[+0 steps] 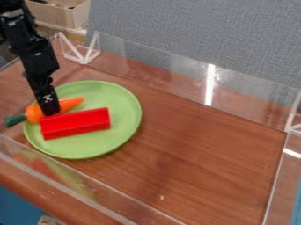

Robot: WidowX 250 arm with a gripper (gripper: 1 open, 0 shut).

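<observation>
A green plate (115, 137) sits on the left part of the wooden table. On it lie a red block (76, 123) and, behind that, an orange carrot (63, 105) whose green top pokes out past the plate's left rim. My black gripper (45, 98) is low at the plate's left side, right at the carrot; the carrot partly hides behind it. The detail of its fingertips is hard to make out, but they appear apart around or just over the carrot.
Clear walls edge the table at the front, back and right. The right half of the wooden surface (212, 167) is bare. A cardboard box (65, 12) stands beyond the back left.
</observation>
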